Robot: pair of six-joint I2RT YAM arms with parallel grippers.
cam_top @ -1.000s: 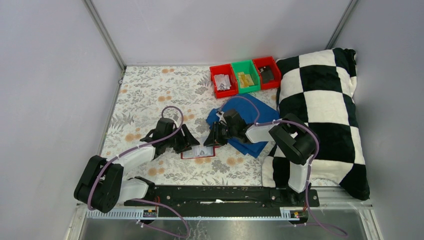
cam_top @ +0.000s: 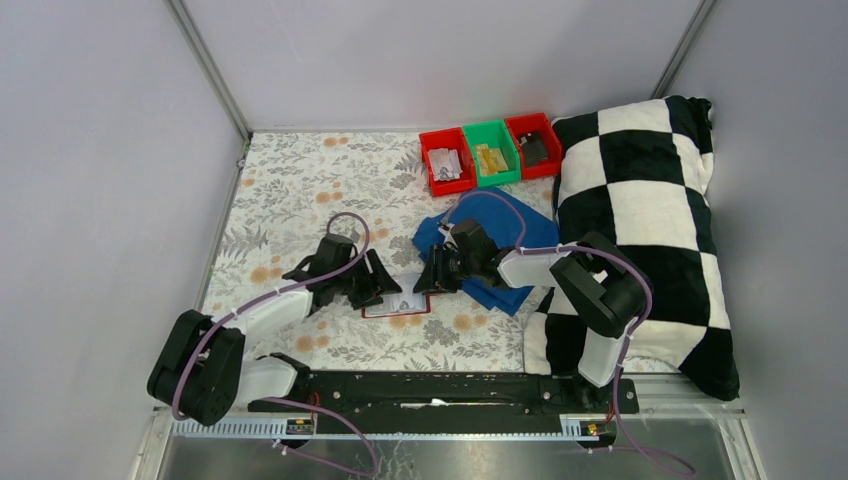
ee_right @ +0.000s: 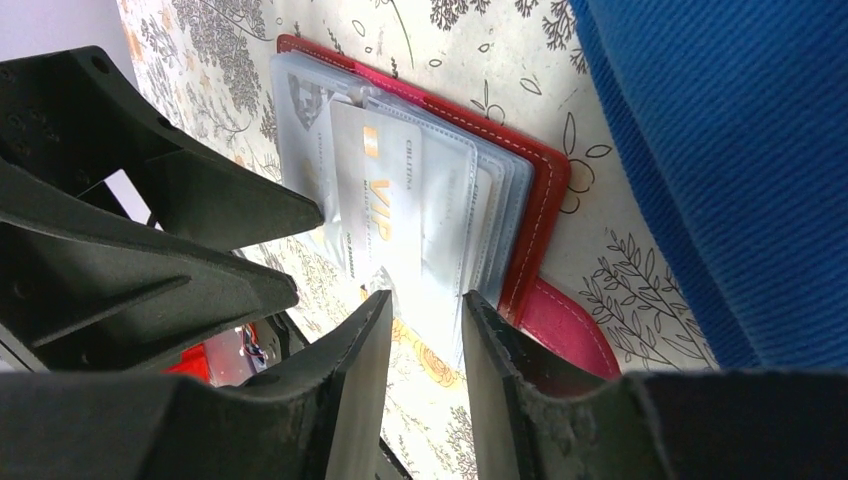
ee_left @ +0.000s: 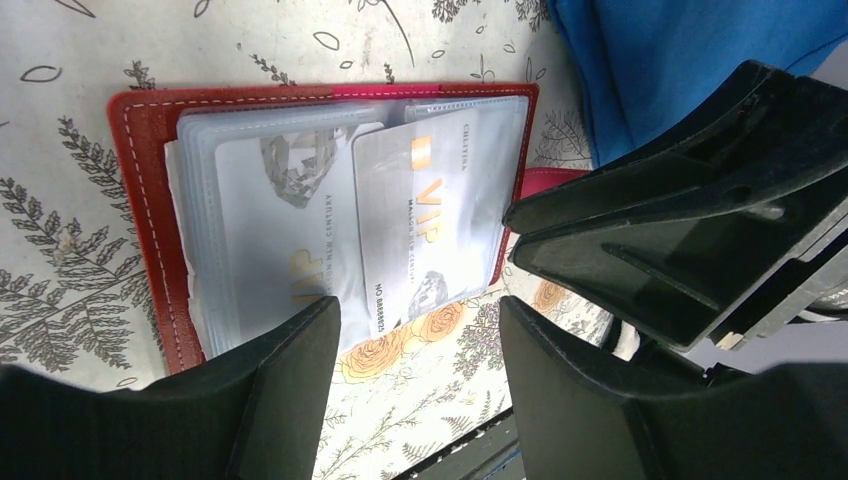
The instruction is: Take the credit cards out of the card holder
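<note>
The open card holder (ee_left: 150, 230) lies flat on the table, its red stitched cover framing clear plastic sleeves. A white VIP card (ee_left: 395, 220) sits in the right sleeve, its left part sticking out over the middle. Another card (ee_left: 265, 220) lies under the clear plastic of the left side. Above the holder's left part my left gripper is open, fingers wide apart and empty. My right gripper stands part open over the right side near the sleeve's lower edge, with a narrow gap between its fingers; I cannot tell whether they touch the plastic.
Blue cloth (cam_top: 535, 225) is spread beyond and right of the holder. Red and green bins (cam_top: 488, 182) with items inside stand at the back. A checkered cushion (cam_top: 640, 210) fills the right side. Patterned table surface is free at the back left.
My right gripper has shifted a little to the right, away from the holder's middle. The left gripper and the holder have hardly moved.
</note>
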